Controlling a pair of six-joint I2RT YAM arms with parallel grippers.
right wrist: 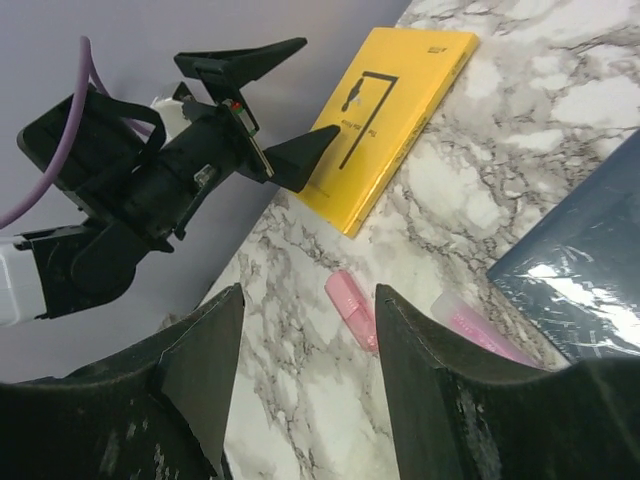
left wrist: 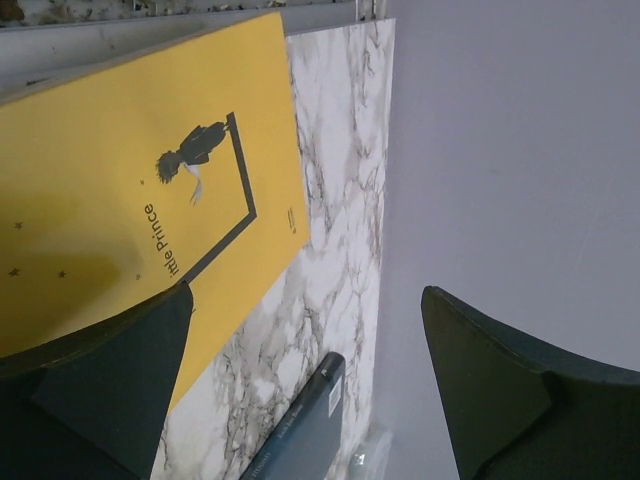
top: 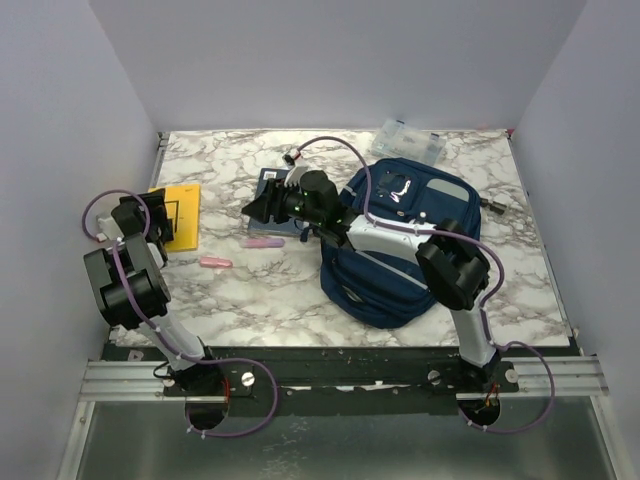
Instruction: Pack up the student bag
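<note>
The yellow Little Prince book (top: pixel 185 205) lies flat at the left end of the table. My left gripper is open over its left side, with nothing between the fingers. The book's cover (left wrist: pixel 90 170) fills much of the left wrist view. My right gripper hangs apart from the table near the dark blue book (top: pixel 272 222), fingers parted and empty. Two pink slim objects, one (top: pixel 215 262) left and one (top: pixel 263 242) right, lie in front of the books. The navy bag (top: pixel 385 290) lies on the right, partly covered by my right arm.
A clear plastic case (top: pixel 408 142) rests behind the bag. At the right lies a small dark object (top: pixel 493 205). Grey walls close in the left, back and right. Bare marble table (top: pixel 260 315) shows in front of the pink objects.
</note>
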